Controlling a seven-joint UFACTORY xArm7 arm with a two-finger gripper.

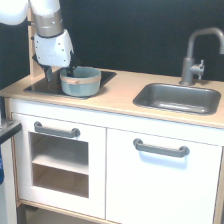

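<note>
A grey-green pot [84, 84] stands upright on the dark hob at the left of the counter. My white gripper [60, 73] points down at the pot's left side, with its dark fingers close to the rim. Whether they touch the pot is too small to make out, and so is whether they are open or shut.
The dark hob [42, 88] lies under and around the pot. A metal sink [178, 98] with a tall curved faucet [190, 60] is set in the right of the wooden counter [122, 92]. Bare counter lies between hob and sink. Below are cabinet fronts with dark handles [160, 149].
</note>
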